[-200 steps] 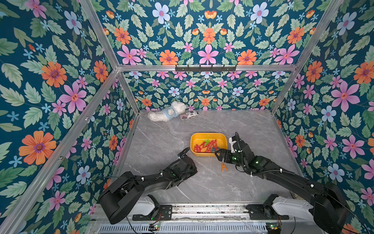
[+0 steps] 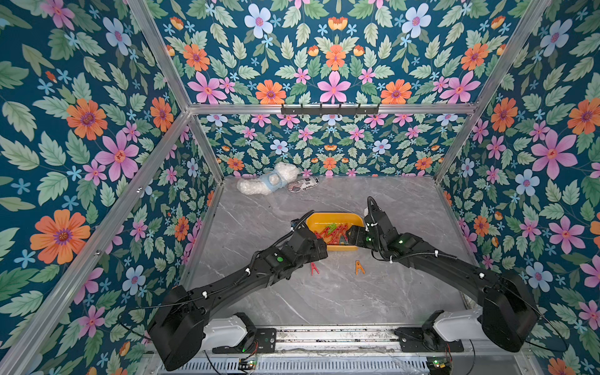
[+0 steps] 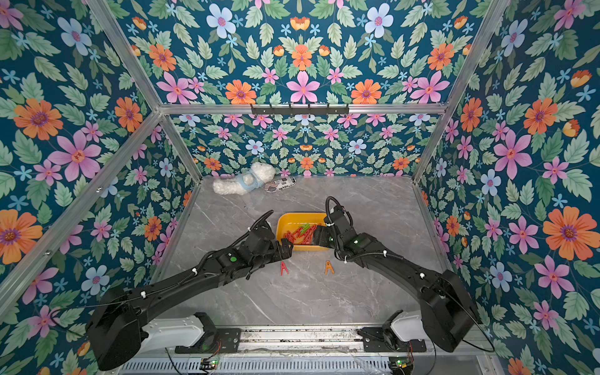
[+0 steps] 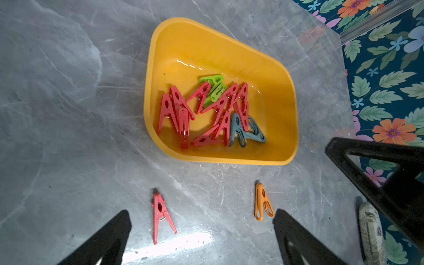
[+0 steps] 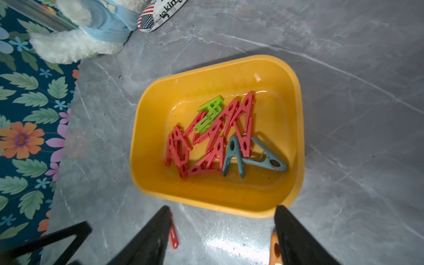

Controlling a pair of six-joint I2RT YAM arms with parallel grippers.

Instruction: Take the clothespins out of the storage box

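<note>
A yellow box [image 4: 172,39] holds several red clothespins [image 4: 183,128], green ones [image 4: 216,92] and grey-blue ones [image 5: 271,161]. On the table in front of it lie a red clothespin [image 4: 159,212] and an orange one [image 4: 261,201]. My left gripper hangs over the box's near left side, open with nothing between its fingers. My right gripper is above the box's right side, fingers apart and nothing held between them.
A white plush toy [image 2: 253,185] and a printed oval object [image 2: 303,184] lie along the back wall. The table [image 2: 412,206] is mostly clear on both sides of the box.
Both arms have risen and moved further over the box; the left went forward and right, the right forward and left. The red clothespin in front now shows in the top left view.
</note>
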